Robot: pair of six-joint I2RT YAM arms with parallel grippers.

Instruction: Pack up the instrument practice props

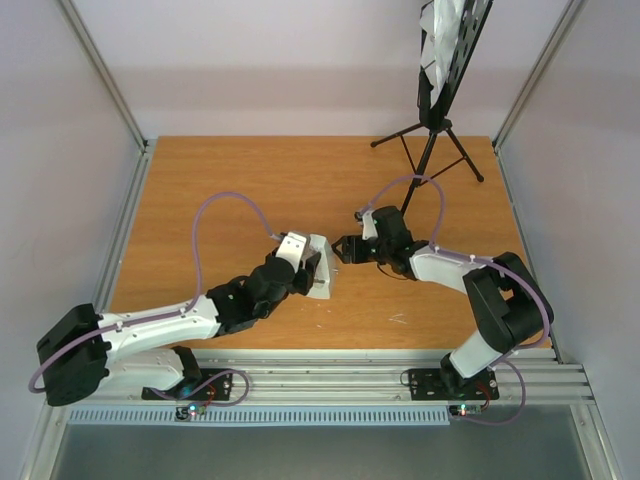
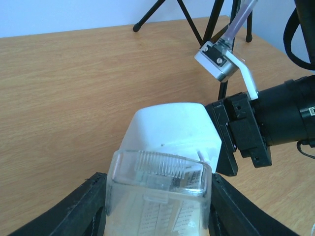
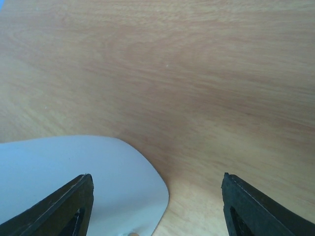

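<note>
A clear plastic case (image 2: 158,184) with pale contents stands between the fingers of my left gripper, which is shut on it. Beyond it rises a white rounded flap or lid (image 2: 172,129); whether it is joined to the case I cannot tell. The top view shows the white piece (image 1: 321,268) near the table's middle, partly covered by the left gripper. My right gripper is part open close to the right side of this white piece. In the right wrist view the white surface (image 3: 83,177) reaches behind its left finger; nothing is visibly clamped.
A black music stand (image 1: 432,120) bearing white sheets rises at the back right, its tripod legs spread on the table (image 1: 250,170). The right arm works just in front of those legs. The left and back of the table are otherwise clear.
</note>
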